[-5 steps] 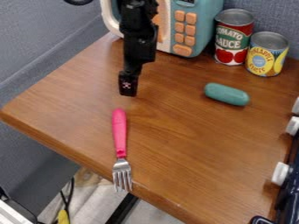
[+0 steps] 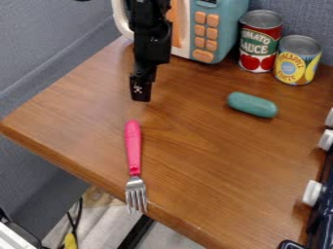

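My black gripper (image 2: 140, 89) points down above the wooden table (image 2: 78, 126), left of centre, just behind a pink-handled fork (image 2: 132, 146) lying with its tines toward the near edge. Whether its fingers are open or shut is hard to make out. A teal cylindrical object (image 2: 252, 104) lies on its side to the right.
A toy microwave (image 2: 208, 29) stands at the back, with a tomato can (image 2: 259, 44) and a yellow-label can (image 2: 298, 63) beside it. A dark appliance with white knobs (image 2: 317, 204) lines the right edge. The table's left part is clear.
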